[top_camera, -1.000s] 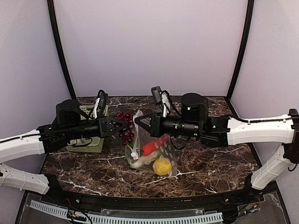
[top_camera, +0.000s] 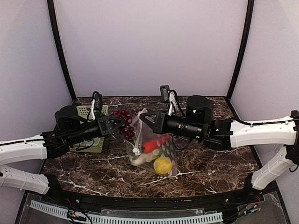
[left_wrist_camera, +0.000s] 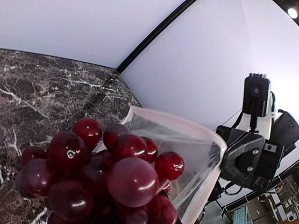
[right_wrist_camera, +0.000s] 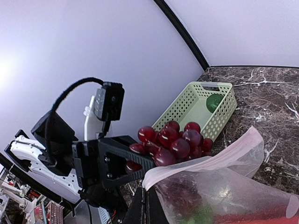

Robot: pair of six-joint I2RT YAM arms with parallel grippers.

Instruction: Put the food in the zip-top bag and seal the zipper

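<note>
A bunch of dark red grapes [top_camera: 123,128] hangs from my left gripper [top_camera: 122,122], which is shut on it; the grapes hide those fingers in the left wrist view. The clear zip top bag [top_camera: 167,143] holds a red item [top_camera: 155,144], a yellow one [top_camera: 162,165] and something pale. My right gripper is shut on the bag's pinkish rim [right_wrist_camera: 205,165]. In the left wrist view the bag's mouth [left_wrist_camera: 170,122] gapes beside and behind the grapes [left_wrist_camera: 133,182]. The grapes stand at the rim; whether any are inside cannot be told.
Behind the left arm stands a pale green perforated basket [right_wrist_camera: 225,114] with a round green item [right_wrist_camera: 214,102] in it. Dark marbled table [top_camera: 210,172] lies clear at the front and right of the bag.
My right gripper has shifted slightly to the right, drawing the bag's rim with it. The left gripper has moved only a little and still carries the grapes.
</note>
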